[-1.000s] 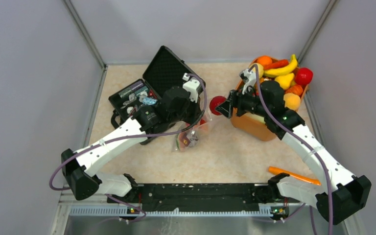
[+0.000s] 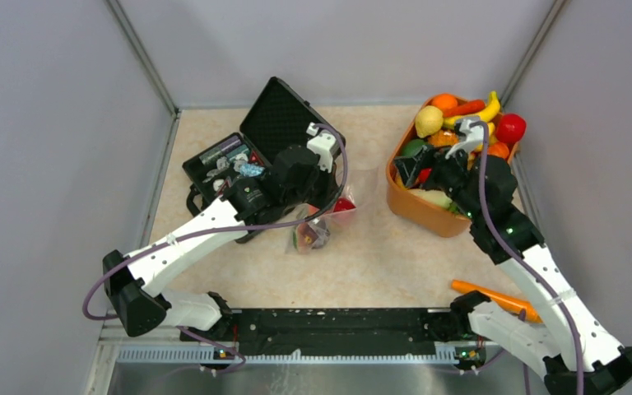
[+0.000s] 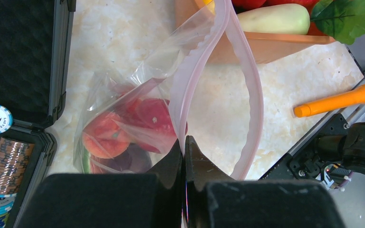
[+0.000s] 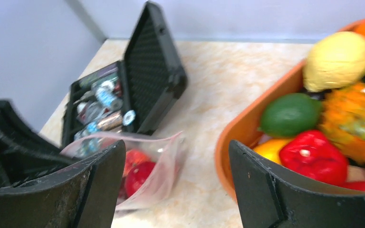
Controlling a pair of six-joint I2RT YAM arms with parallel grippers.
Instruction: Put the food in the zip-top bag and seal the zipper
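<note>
The clear zip top bag [image 3: 104, 118] stands on the table with a peach [image 3: 105, 137], red fruit [image 3: 154, 121] and other food inside, its pink zipper edge rising open. My left gripper is shut on that edge of the bag. My right gripper is part open with nothing between its fingers, over the orange bin [image 2: 420, 214] of food, which holds a lemon [image 4: 332, 59], a green fruit [image 4: 290, 114], a red pepper [image 4: 311, 156], bananas and more.
An open black case [image 2: 280, 115] with chips and small items stands left of the bag. An orange rod-like item [image 2: 485, 295] lies at the front right. The front middle of the table is clear.
The red round thing at my right gripper a second ago is now down in the bag. My right arm has since moved right, over the bin.
</note>
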